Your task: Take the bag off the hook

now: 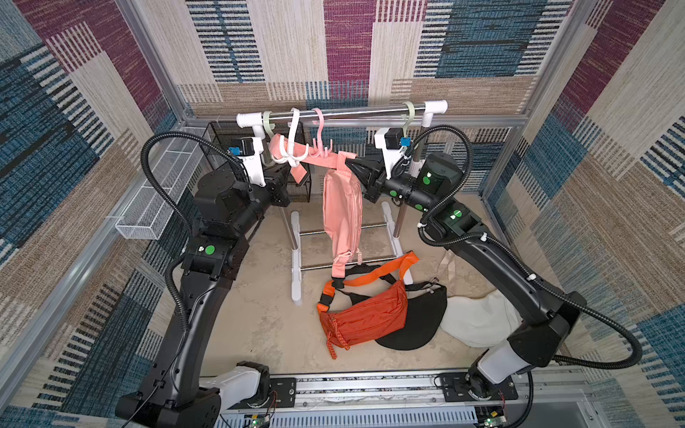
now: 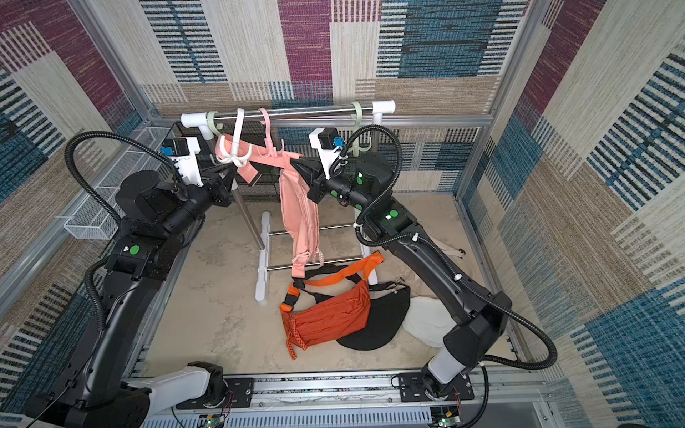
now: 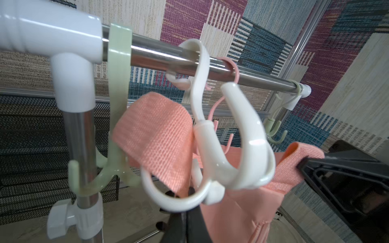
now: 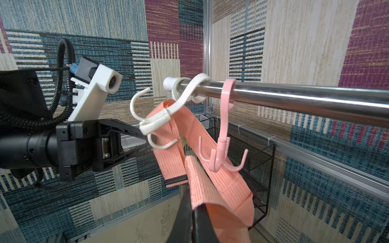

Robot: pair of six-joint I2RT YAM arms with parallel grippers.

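The pink bag [image 1: 342, 207] hangs long and narrow below the rack's bar. Its strap [image 4: 212, 164] runs left behind the pink hook [image 4: 222, 149] and loops at the white hook [image 4: 156, 123], which leans strongly toward my left arm. The strap's dark-edged end dangles beside it. My left gripper is shut close against the white hook's lower ring and the strap; the hook partly covers its tips, so whether cloth sits between them is unclear. My right gripper is shut on the pink fabric at the bag's upper end.
Green hooks [image 3: 119, 101] hang near both ends of the metal bar [image 4: 316, 97]. An orange bag [image 1: 367, 314], a black bag [image 1: 421, 324] and a white bag [image 1: 481, 321] lie on the floor. A wire basket [image 1: 160, 189] is at the left wall.
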